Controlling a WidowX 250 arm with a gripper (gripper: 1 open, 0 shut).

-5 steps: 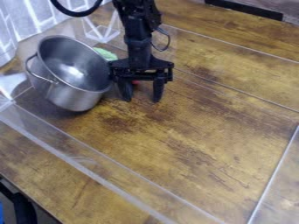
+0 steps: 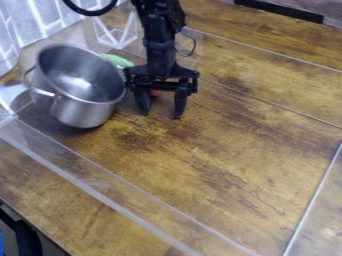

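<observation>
My gripper (image 2: 160, 98) is low over the wooden table at the upper centre, its two black fingers hanging apart with a small red object (image 2: 155, 93) partly hidden behind or between them; whether it is held is unclear. A large steel pot (image 2: 83, 100) stands just left of the gripper. A green object (image 2: 116, 60) lies behind the pot, partly hidden.
The wooden table (image 2: 234, 170) is bare to the right and in front. A clear edge or panel runs along the left side, and a dark strip (image 2: 274, 10) lies at the back right.
The pot has shifted and turned slightly since about a second ago. My gripper has moved very little.
</observation>
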